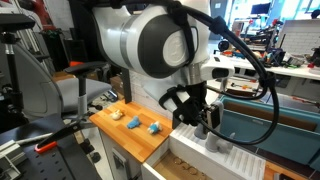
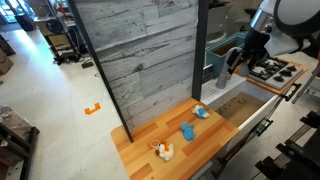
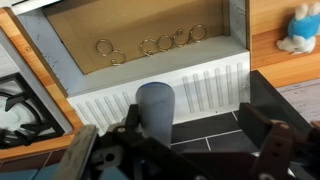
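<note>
My gripper stands open in the wrist view, its two dark fingers wide apart above the white ribbed ledge. A grey cylinder (image 3: 155, 103) rises beside the left finger, apparently inside the gap; whether it touches that finger I cannot tell. In exterior view 2 the cylinder (image 2: 221, 76) appears upright near the gripper. Exterior view 1 shows a grey piece (image 1: 214, 116) close by the dark gripper, which partly hides it.
An open drawer (image 3: 130, 22) with several brass rings adjoins the ribbed ledge (image 3: 215, 90). Small blue-and-white toys (image 2: 187, 131) lie on the wooden top (image 2: 180, 150). A teal bin (image 1: 262, 127) stands behind the ledge. A loose black cable loops from the arm.
</note>
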